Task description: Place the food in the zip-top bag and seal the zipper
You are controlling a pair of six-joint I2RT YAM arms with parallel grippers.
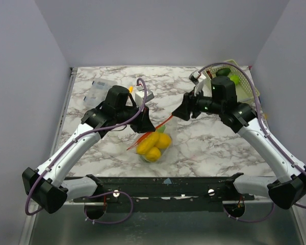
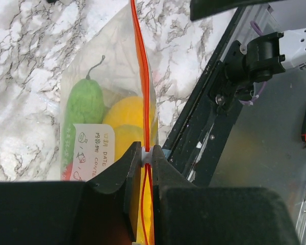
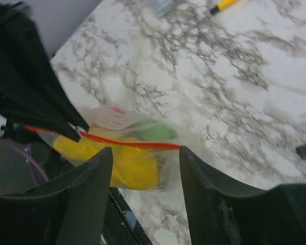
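Observation:
The clear zip top bag (image 1: 166, 148) stands near the table's front, holding yellow food (image 1: 148, 143), a green vegetable (image 2: 82, 102) and something red beside a label. My left gripper is shut on the red zipper strip at the slider, above the bag. My right gripper (image 1: 181, 112) is part open just off the zipper's free end; in the right wrist view its fingers (image 3: 94, 204) stand either side below the strip, with nothing clearly between them.
A green basket (image 1: 245, 92) with vegetables stands at the back right. A clear container (image 1: 97, 92) and a yellow-handled tool (image 3: 225, 4) lie at the back. The front edge is close below the bag.

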